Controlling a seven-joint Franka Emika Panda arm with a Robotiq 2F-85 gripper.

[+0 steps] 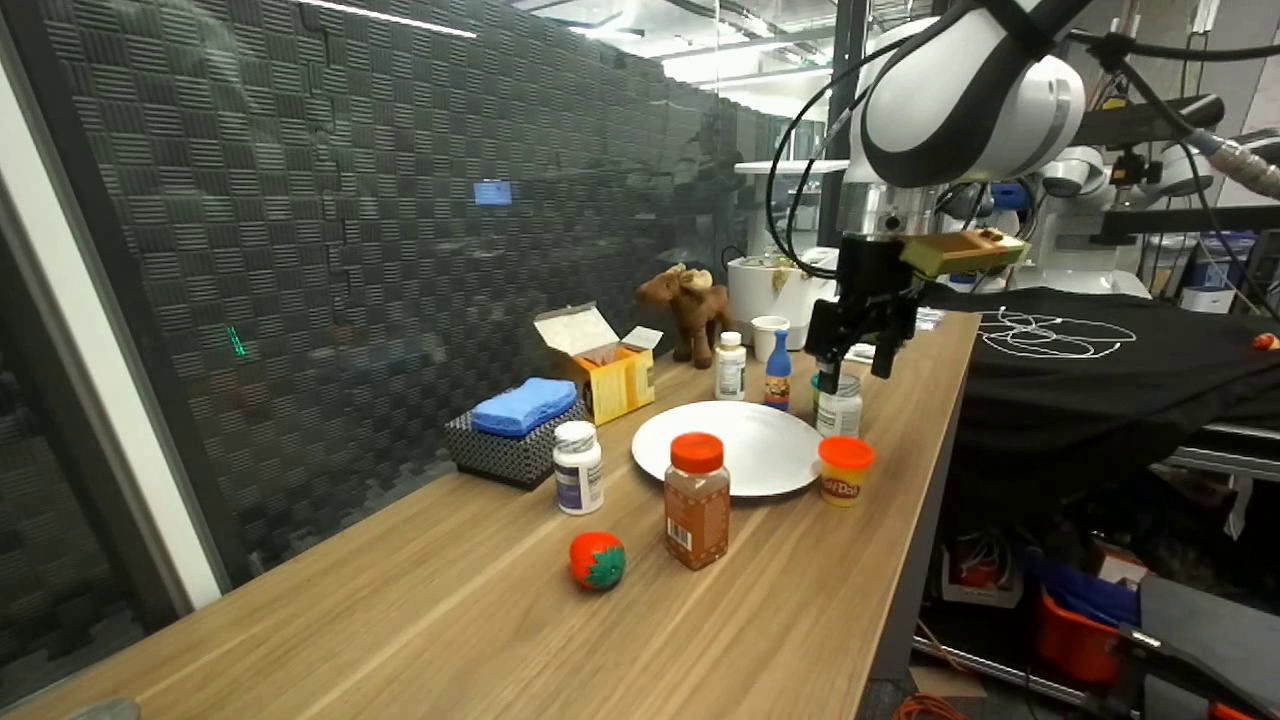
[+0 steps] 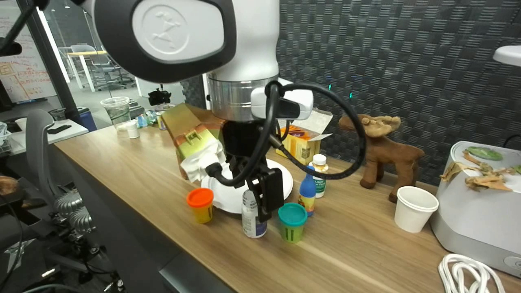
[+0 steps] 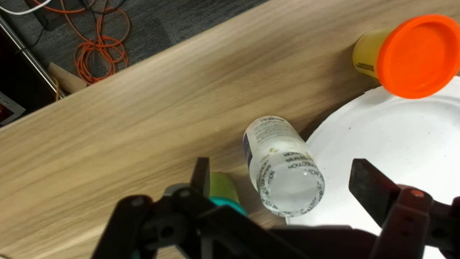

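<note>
My gripper is open above a white bottle with a clear-wrapped cap, which stands upright between the fingers in the wrist view, with nothing gripped. In exterior view 1 the gripper hangs just over that bottle. From the other side, a finger partly covers the bottle. Close beside it stands a teal-lidded tub, half hidden by a finger in the wrist view. The white plate lies on the bottle's other side.
A yellow tub with an orange lid stands by the plate near the table edge. A blue bottle and a white pill bottle stand nearby. Past the plate are a spice jar and a toy tomato. The front tabletop is clear.
</note>
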